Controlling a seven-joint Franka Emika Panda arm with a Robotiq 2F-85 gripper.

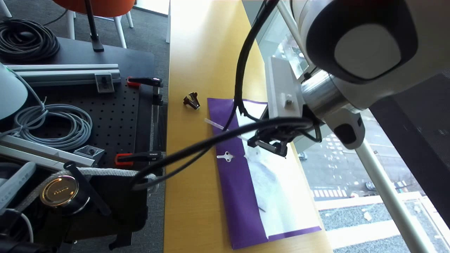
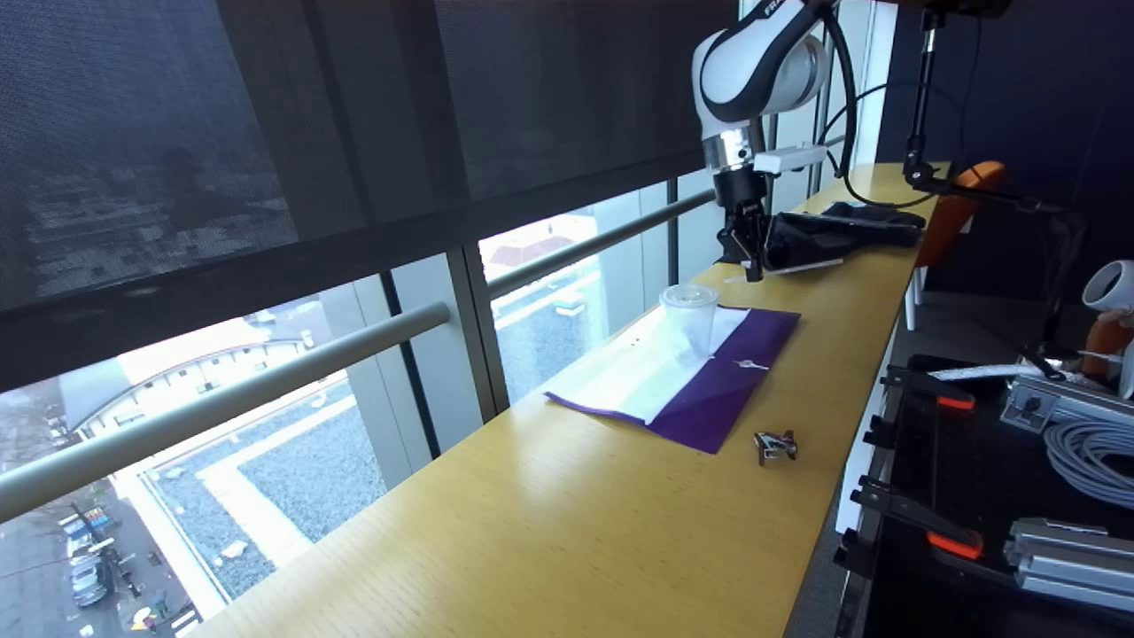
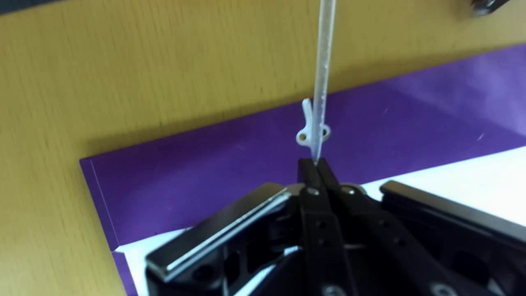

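Note:
A thin clear straw-like stick (image 3: 323, 64) sticks out from the fingertips of my gripper, which is shut on its end. Exterior view 1 shows the gripper (image 1: 251, 142) raised over the purple and white sheet, with the stick (image 1: 213, 123) pointing left. Seen in exterior view 2, the gripper (image 2: 752, 271) appears behind a translucent lidded cup (image 2: 688, 319). That cup stands upright on the white part of the sheet. Stick and cup look apart, though the stick is hard to make out there.
On the purple border (image 1: 236, 211) lies a small white key-shaped piece (image 1: 228, 156). A dark staple remover (image 1: 192, 101) sits on bare wood beside the sheet. The window rail (image 2: 595, 255) runs along one side of the table; a black equipment cart (image 1: 118, 126) stands on the other.

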